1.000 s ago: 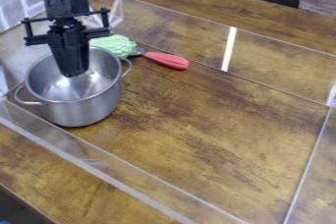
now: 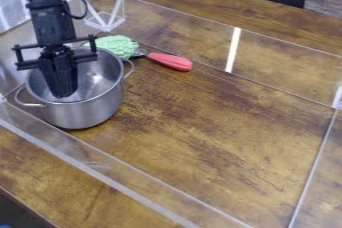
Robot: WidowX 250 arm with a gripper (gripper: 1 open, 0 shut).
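My black gripper (image 2: 59, 80) reaches down from the top left into a steel two-handled pot (image 2: 94, 107) at the left of the table. Its fingers are low inside the pot, and it looks shut, with nothing visible between them, though the tips are partly hidden. Behind the pot lies a utensil with a pale green head (image 2: 119, 45) and a red handle (image 2: 170, 61).
The wooden table (image 2: 234, 137) is clear across the middle and right. Transparent strips or edges run along the front left and the right side, and a white tape mark (image 2: 233, 50) sits toward the back.
My gripper has moved down and slightly left, deeper into the pot. The pot and the utensil show no clear movement.
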